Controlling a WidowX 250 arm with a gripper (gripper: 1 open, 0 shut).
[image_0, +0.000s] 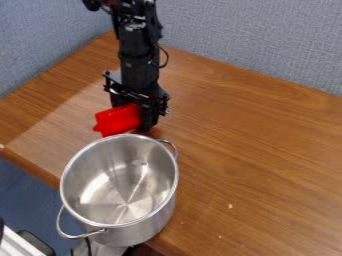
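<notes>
My black gripper (142, 110) hangs above the wooden table at the left of centre, shut on a red object (115, 120), which is partly hidden by the fingers. Just below and nearer the camera stands a large steel pot (118, 185) with two wire handles, its inside empty. The red object is just behind the pot's far rim; whether the two touch I cannot tell.
The wooden table (261, 160) is clear to the right. Grey walls (254, 40) bound it at the back and left. The pot stands at the table's near left edge, with dark floor beyond.
</notes>
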